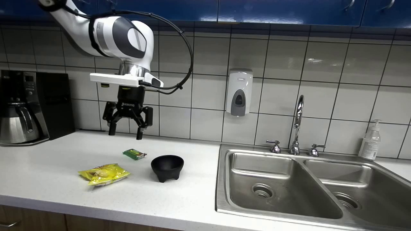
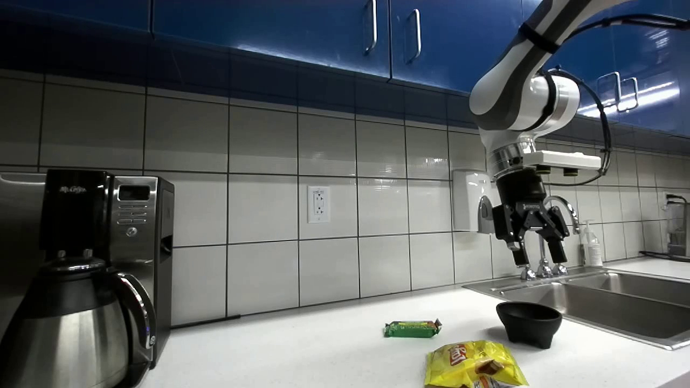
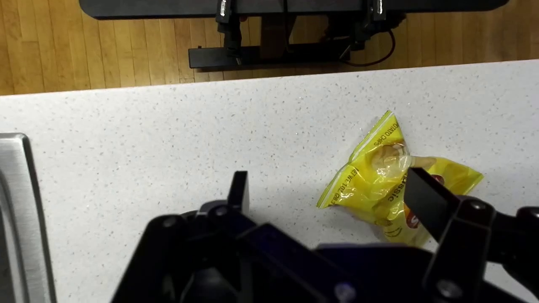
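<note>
High over the counter, my gripper (image 1: 126, 134) hangs open and points downward, with its two fingers well apart and nothing between them. Below it lies a small green packet (image 1: 134, 154). A yellow chip bag (image 1: 104, 174) rests nearer the counter's front edge; in the wrist view the same chip bag (image 3: 376, 187) is partly covered by the right-hand finger (image 3: 428, 199). To the right of both packets stands an empty-looking black bowl (image 1: 168, 167) on short feet. The wrist view hides the green packet, and the gripper covers nearly all of the bowl there.
A double steel sink (image 1: 221, 184) with a tall faucet (image 1: 297, 123) takes up the right side. On the left stands a coffee maker (image 2: 107, 271). Blue cabinets (image 2: 291, 39) hang above. Bare counter (image 1: 46, 169) lies left of the chip bag.
</note>
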